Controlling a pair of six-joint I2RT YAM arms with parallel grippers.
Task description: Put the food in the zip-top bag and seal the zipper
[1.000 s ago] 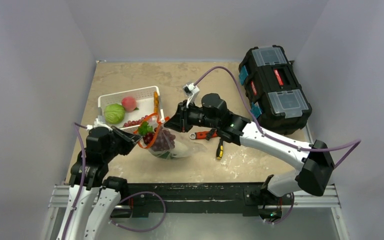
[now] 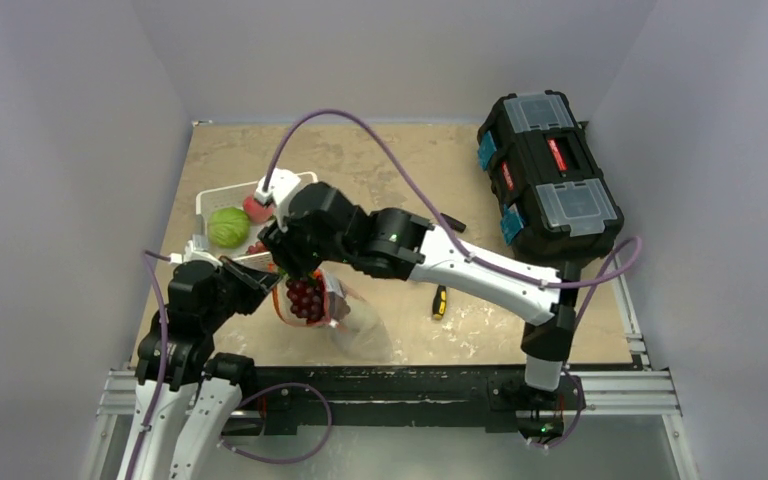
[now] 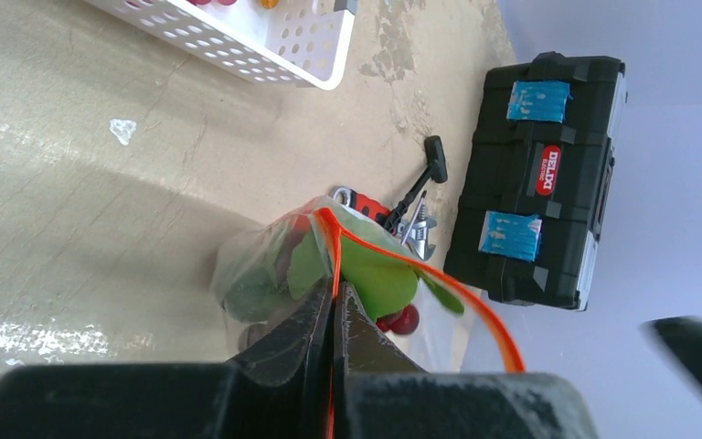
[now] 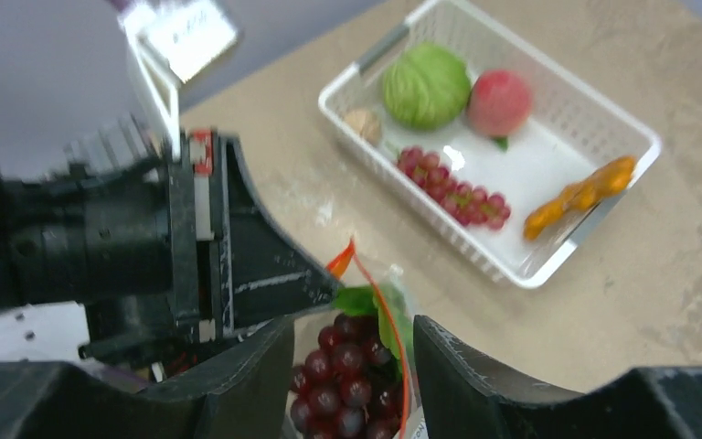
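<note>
The clear zip top bag (image 2: 360,325) with an orange zip edge holds dark grapes (image 2: 306,300) and green leaves (image 3: 375,274). My left gripper is shut on the bag's orange rim (image 3: 329,229). Above the bag's mouth is my right gripper (image 2: 288,268). In the right wrist view its fingers (image 4: 260,366) stand apart, with grapes and part of the orange rim visible in the gap; whether they press on anything cannot be made out. The left gripper's tip (image 4: 334,294) shows close beside the leaves there.
Behind the bag, a white basket (image 4: 430,206) holds a cabbage (image 4: 427,84), a peach (image 4: 500,102), grapes (image 4: 452,187) and an orange-yellow item (image 4: 580,197). A black toolbox (image 2: 550,175) stands right. A screwdriver (image 2: 440,302) lies on the table.
My right arm has swung left over the bag's mouth, covering part of the basket in the top view. The bag's near side has shifted and sags lower. The left arm has barely moved.
</note>
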